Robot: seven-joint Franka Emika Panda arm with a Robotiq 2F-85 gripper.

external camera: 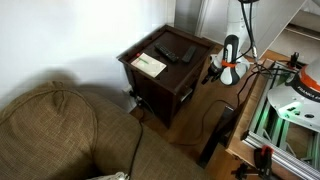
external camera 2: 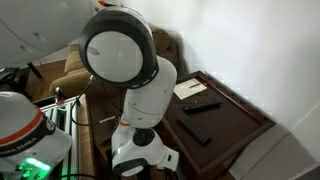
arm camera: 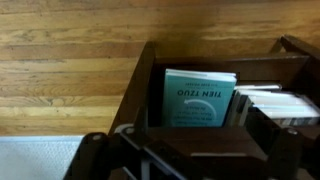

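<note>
Below my gripper in the wrist view is an open drawer or compartment of the dark cabinet (external camera: 160, 85). A teal book (arm camera: 196, 102) with dark lettering lies in it. My fingers (arm camera: 262, 130) are wide apart, one on each side of the book, with nothing held between them. In exterior view 1 the gripper is low, at the cabinet's right side. Exterior view 2 shows the white hand (external camera 2: 145, 152) at the bottom, its fingertips hard to make out.
More books (arm camera: 278, 105) lie to the right in the same compartment. On the cabinet top are a paper (external camera: 148, 65) and dark remotes (external camera: 188, 54). A brown sofa (external camera: 60, 130) is at the left. Bare wood floor (arm camera: 65, 80) borders the compartment, and cables run near the arm.
</note>
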